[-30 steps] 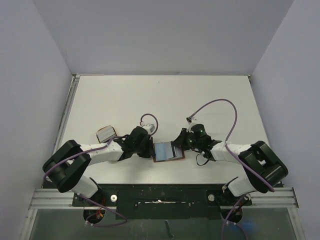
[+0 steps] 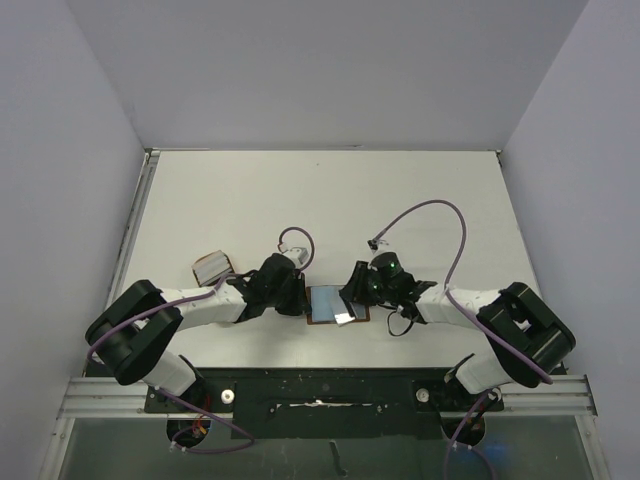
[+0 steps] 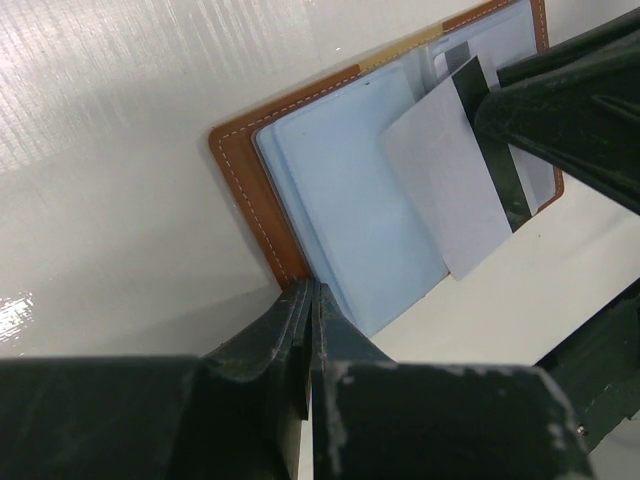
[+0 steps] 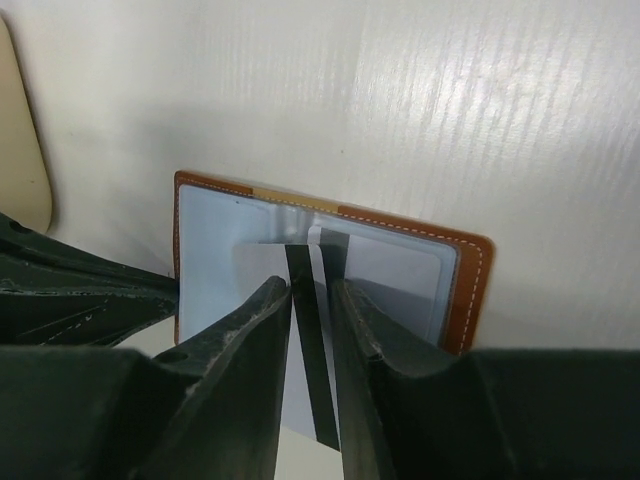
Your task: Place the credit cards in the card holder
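The brown card holder [image 3: 242, 176] lies open on the table, with pale blue sleeves [image 2: 325, 302] inside. A white card with a black stripe lies askew over its middle; in the right wrist view the card [image 4: 260, 261] stands under my right gripper, whose fingertips are at the striped edge, part open or closing; whether they grip it is unclear. My left gripper is shut at the holder's left edge, with no card visible between its fingers.
Another holder or card stack [image 2: 212, 267] lies at the left of the table, partly behind the left arm. The back of the table is clear.
My right gripper has shifted slightly left, and the striped card now sticks out toward the front of the holder. My left gripper has not visibly moved.
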